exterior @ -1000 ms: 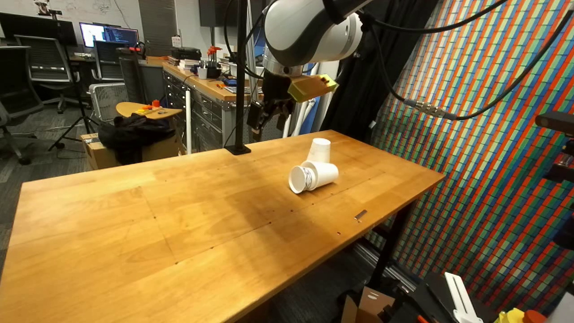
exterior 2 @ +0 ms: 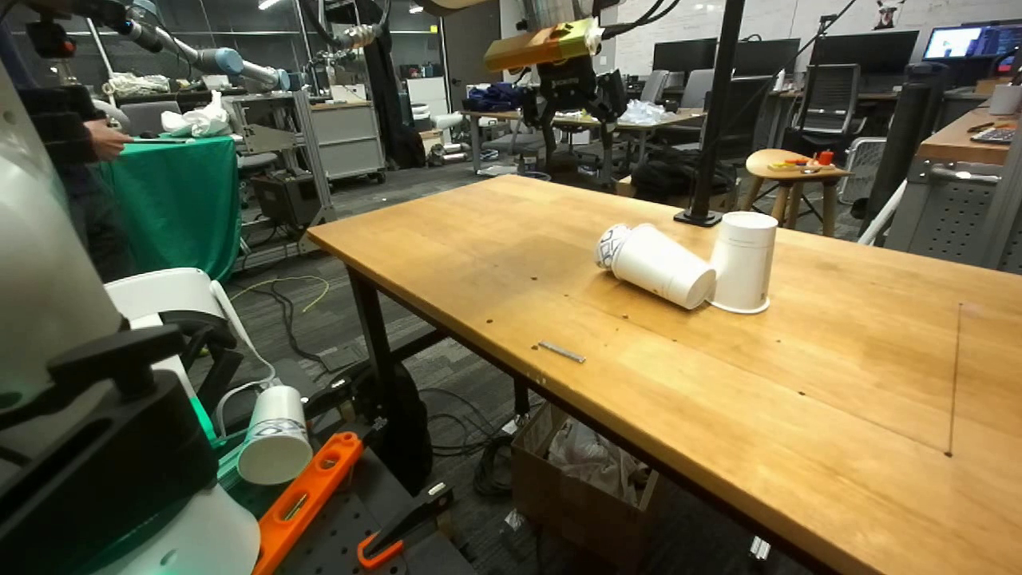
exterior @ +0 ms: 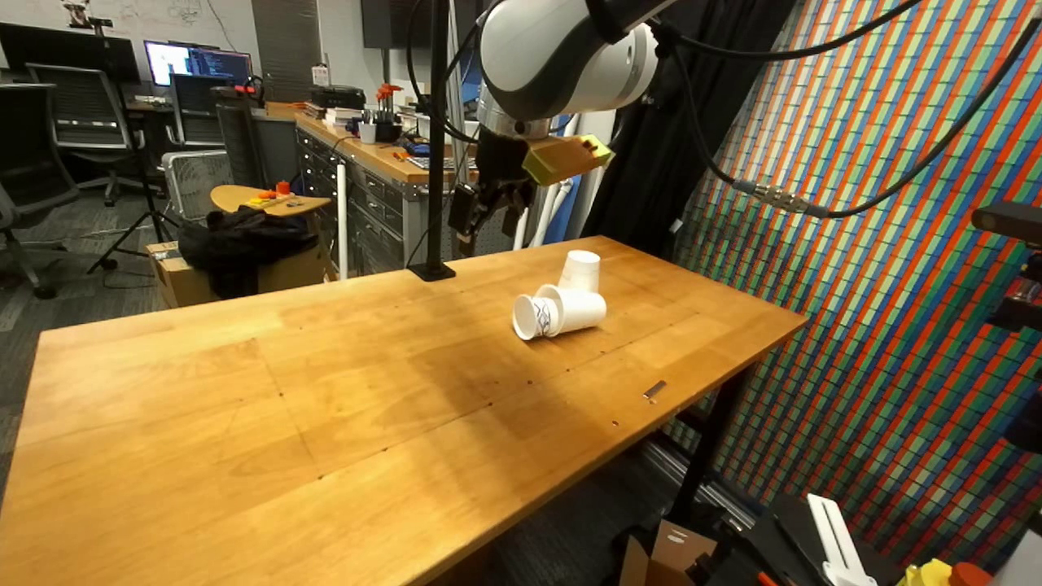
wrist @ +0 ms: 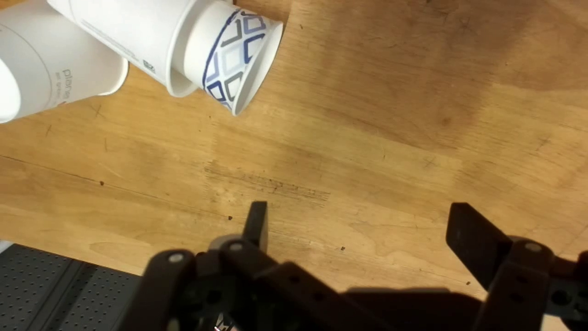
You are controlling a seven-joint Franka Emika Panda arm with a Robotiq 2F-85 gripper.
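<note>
An upside-down white paper cup (exterior 2: 743, 263) stands on the wooden table (exterior: 293, 391). Against it or just beside it lies another white cup (exterior 2: 666, 267) on its side. A smaller cup with a blue-grey diamond pattern (wrist: 237, 55) is tucked into the lying cup's mouth, its own rim sticking out. High over the table, clear of all the cups, hangs my gripper (exterior: 490, 230). Its fingers are wide apart in the wrist view, and only bare wood shows between them. There the cups are at the upper left, partly cut off by the frame.
A black post (exterior: 439, 146) rises from the table's back edge. Close to the front edge lies a small flat metal strip (exterior 2: 561, 351). Most of the tabletop is bare. Off the table, another patterned cup (exterior 2: 275, 436) rests near an orange level (exterior 2: 308, 503).
The lying cups have shifted slightly left and back in exterior view 1, and their open end has turned a little. My arm and the standing cup have not moved.
</note>
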